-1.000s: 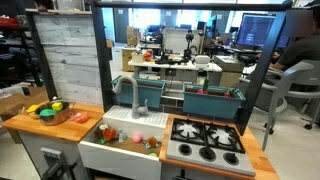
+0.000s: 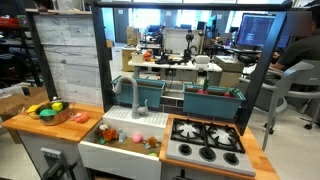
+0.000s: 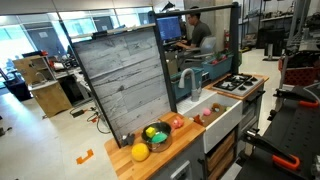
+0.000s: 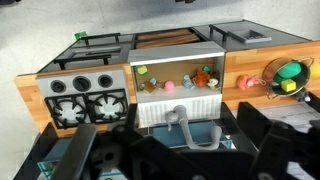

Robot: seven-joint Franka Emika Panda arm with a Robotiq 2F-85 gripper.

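Note:
My gripper shows in the wrist view, its dark fingers wide apart with nothing held between them. It hangs above the toy kitchen counter, apart from everything on it. A white sink [image 2: 122, 156] holds several small coloured toys, including a pink one [image 4: 169, 86] and a green one [image 4: 142, 70]. The grey faucet [image 2: 135, 97] rises behind the sink. On one side is the stove [image 2: 208, 145] with black grates and round knobs. On the other side a metal pot [image 3: 157, 136] contains green and yellow items; a yellow ball [image 3: 140, 152] sits beside it.
Teal bins [image 2: 212, 103] hang behind the counter. A white wood-panel wall [image 3: 125, 85] and a dark frame [image 2: 103, 60] stand at the rear and side. Pinkish items [image 3: 178, 121] lie between pot and sink. A person [image 3: 200, 30] sits in the background.

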